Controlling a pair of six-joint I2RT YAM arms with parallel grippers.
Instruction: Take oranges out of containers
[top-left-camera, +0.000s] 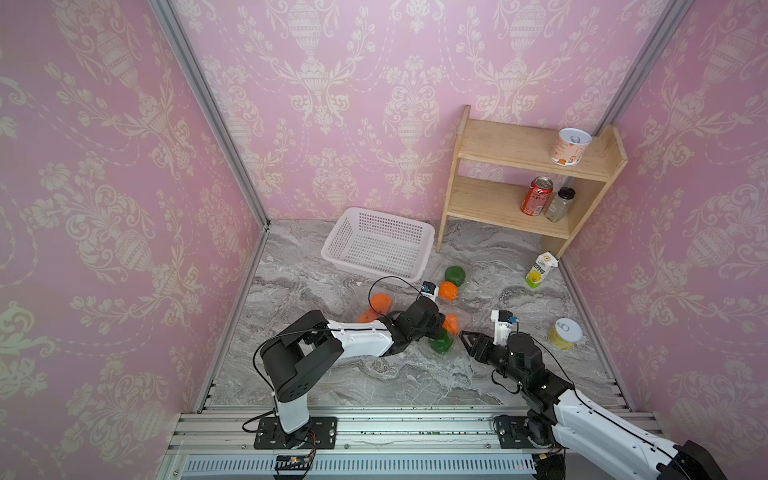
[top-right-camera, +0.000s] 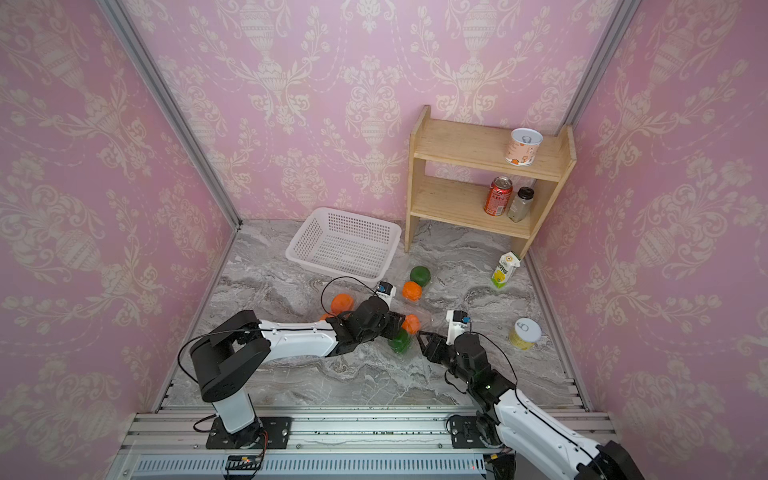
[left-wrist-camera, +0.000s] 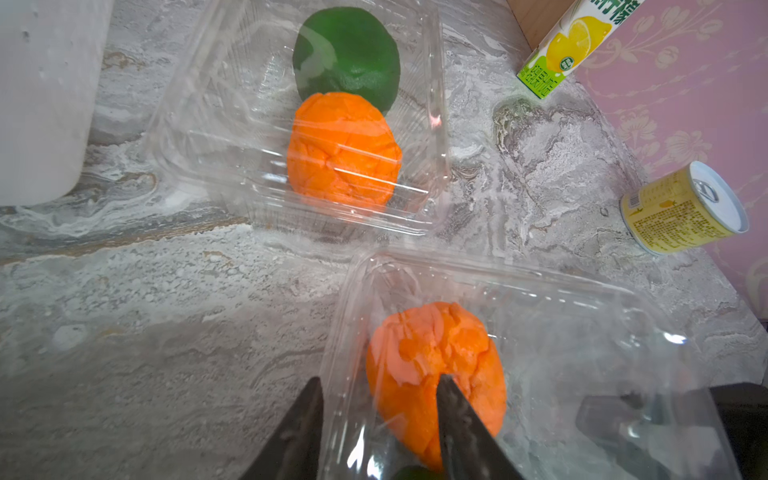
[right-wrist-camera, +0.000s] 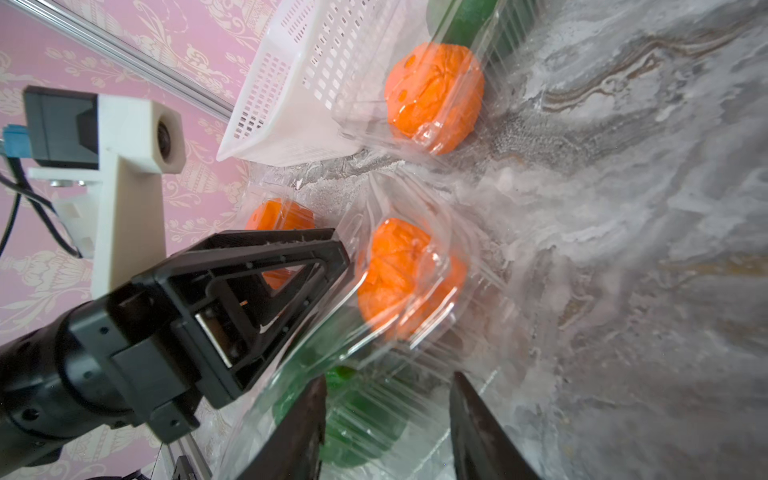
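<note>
A clear container with an orange (left-wrist-camera: 436, 360) and a green fruit (right-wrist-camera: 360, 424) sits between my grippers. My left gripper is open, its fingertips at the container's near side by the orange. My right gripper is open at the container's other side, over the green fruit in its view. A second clear container behind holds another orange (left-wrist-camera: 344, 160) and a green fruit (left-wrist-camera: 346, 48). More oranges (top-right-camera: 341, 302) lie at the left, partly hidden by the left arm.
A white basket (top-left-camera: 376, 244) stands empty at the back, beside a wooden shelf (top-left-camera: 504, 208). A juice carton (top-left-camera: 541, 270) and a yellow can (top-left-camera: 565, 336) stand on the right side. The front left table (top-left-camera: 256, 352) is clear.
</note>
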